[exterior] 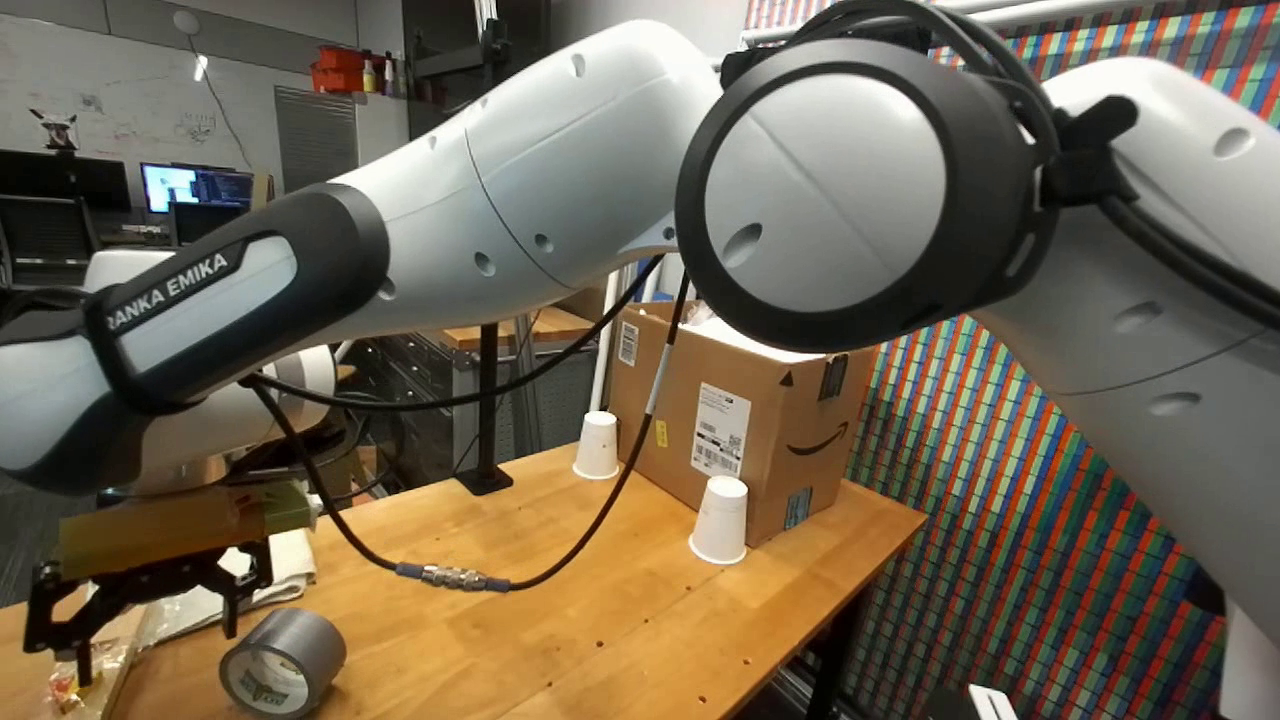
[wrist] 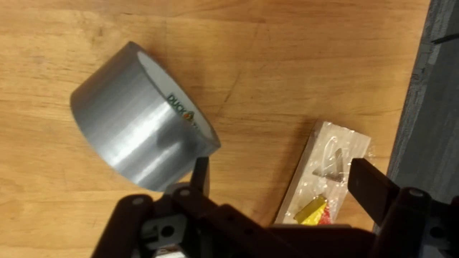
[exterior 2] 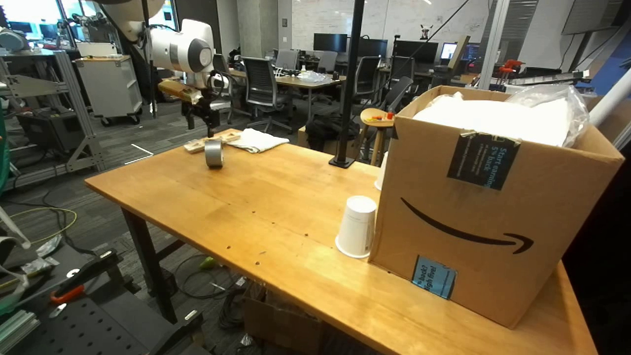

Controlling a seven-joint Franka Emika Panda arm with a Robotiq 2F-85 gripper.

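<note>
My gripper stands open above the table, its fingers wide apart and nothing held between them. A silver roll of duct tape (wrist: 140, 124) rests on its curved side on the wood, just outside my left finger (wrist: 201, 176) in the wrist view; whether they touch is unclear. Under the gap between the fingers lies a pale wooden block (wrist: 329, 165) in clear wrap, with a triangular cutout and yellow and red pieces. In exterior view 1 the tape (exterior: 284, 662) is right of the gripper (exterior: 154, 654).
A folded white cloth (exterior 2: 258, 141) lies near the gripper. Two upturned white cups (exterior: 719, 520) and a large cardboard box (exterior 2: 473, 236) occupy the table's other end. The middle of the tabletop (exterior 2: 266, 195) is clear. A black post (exterior 2: 349, 88) rises from the far edge.
</note>
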